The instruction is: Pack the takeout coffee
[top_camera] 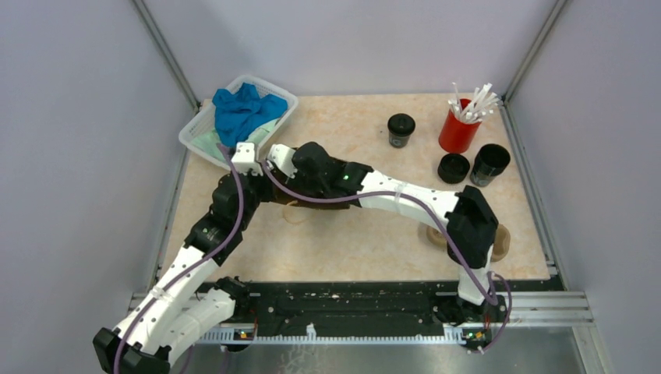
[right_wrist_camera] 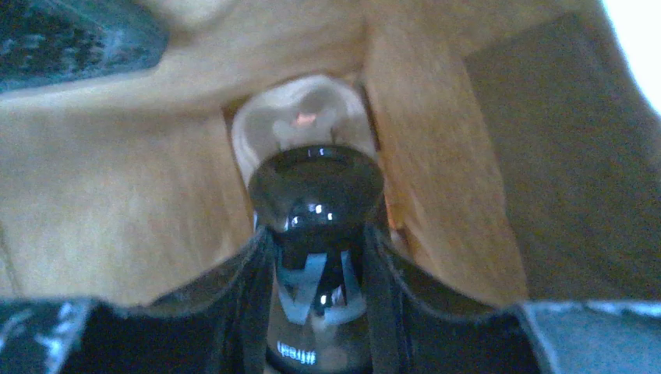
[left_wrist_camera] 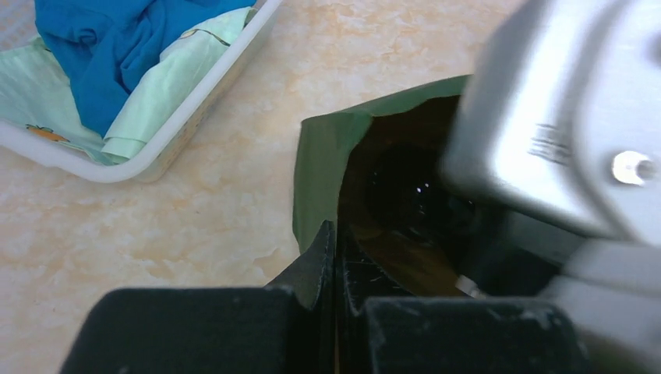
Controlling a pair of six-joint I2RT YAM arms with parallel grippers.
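A dark paper bag (left_wrist_camera: 319,171) with a brown inside stands open left of the table's centre, mostly under both arms in the top view. My left gripper is shut at the bag's near edge; whether the bag's thin wall is between its fingers is hard to tell. My right gripper reaches into the bag, shut on a black coffee cup (right_wrist_camera: 316,187), which stands over a pale moulded shape (right_wrist_camera: 304,105) beside cardboard walls in the blurred right wrist view.
A white basket with blue cloth (top_camera: 242,109) is at back left. A black lidded cup (top_camera: 401,128), a red straw holder (top_camera: 456,132), two dark containers (top_camera: 487,167) and a cardboard carrier (top_camera: 499,238) are on the right. The front middle is mostly clear.
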